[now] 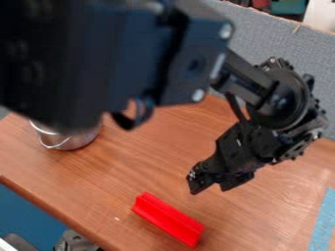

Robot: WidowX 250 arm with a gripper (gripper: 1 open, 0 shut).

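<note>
My gripper (pixel 210 175) is at the lower end of the black arm on the right, pointing down and to the left over the wooden table (pixel 131 167). It is above and to the right of a red block (pixel 167 219), apart from it. Its fingertips are dark and small, so their spacing is hard to see; nothing is visible held in them. A metal pot (pixel 66 137) stands at the left, largely hidden behind the dark upper arm.
A grey padded wall (pixel 285 44) runs along the back. A blue tape strip (pixel 322 218) lies at the right. The middle of the table is clear; blue floor shows beyond the lower-left edge.
</note>
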